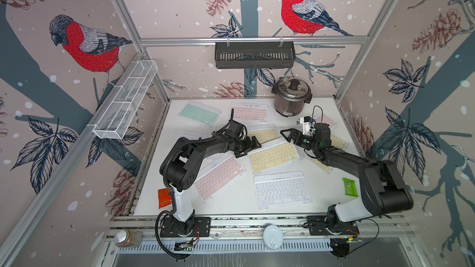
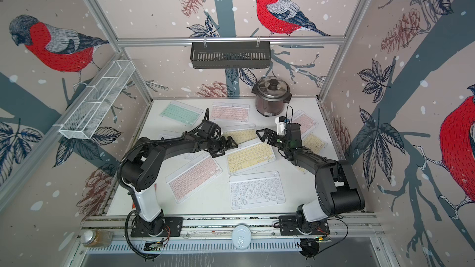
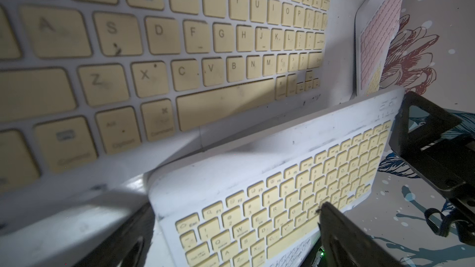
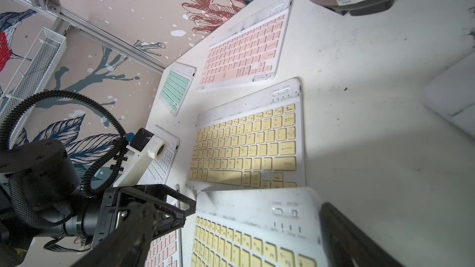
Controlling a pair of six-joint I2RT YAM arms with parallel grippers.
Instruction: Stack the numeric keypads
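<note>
Two yellow-keyed white keyboards lie in the middle of the table. The back yellow keyboard (image 4: 247,143) shows behind the front yellow keyboard (image 4: 247,222), whose upper edge comes up against or over its near edge in the right wrist view; contact between them cannot be told. My left gripper (image 1: 251,144) stands open at the left end of this pair, with the front keyboard's corner between its spread fingers in the left wrist view. At the right end is my right gripper (image 1: 287,135), also open, its fingers astride the front keyboard's upper right corner.
A pink keyboard (image 1: 220,177) and a white keyboard (image 1: 282,189) lie nearer the front. Green (image 1: 200,112) and pink (image 1: 249,112) keyboards are at the back, beside a rice cooker (image 1: 292,98). More keyboards lie under the right arm.
</note>
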